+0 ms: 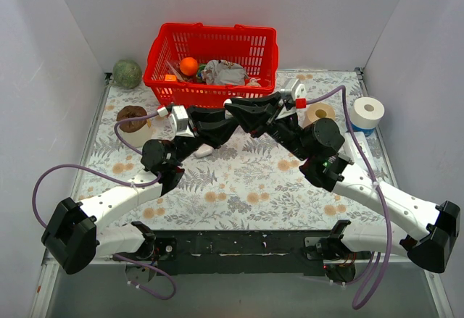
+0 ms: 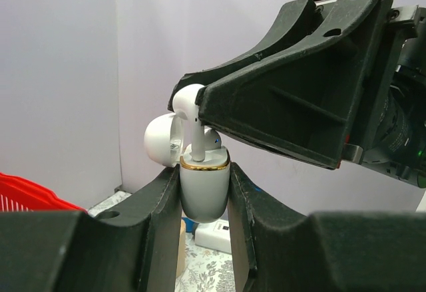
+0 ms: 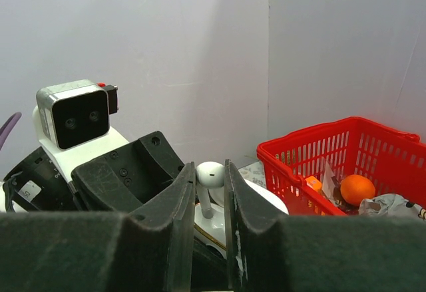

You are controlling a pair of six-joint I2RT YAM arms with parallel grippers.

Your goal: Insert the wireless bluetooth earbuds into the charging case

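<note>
A white charging case (image 2: pixel 205 195) with a gold rim stands upright between the tips of my left gripper, which is shut on it. Its round lid (image 2: pixel 160 139) is tipped open. An earbud (image 2: pixel 188 100) has its stem pointing down into the case mouth. Around that earbud's head are the fingertips of my right gripper, one at each side; whether they press on it is hard to tell. Behind the stem, another rounded white piece (image 2: pixel 212 139) shows in the case opening. In the top view, both grippers meet above the table, mostly hiding the case.
At the back stands a red basket (image 1: pixel 210 32) holding an orange and other items. Paper rolls (image 1: pixel 367 113) are at the right, a green ball (image 1: pixel 127 74) at the left. A small white object (image 1: pixel 204 151) lies below the grippers. The front table area is clear.
</note>
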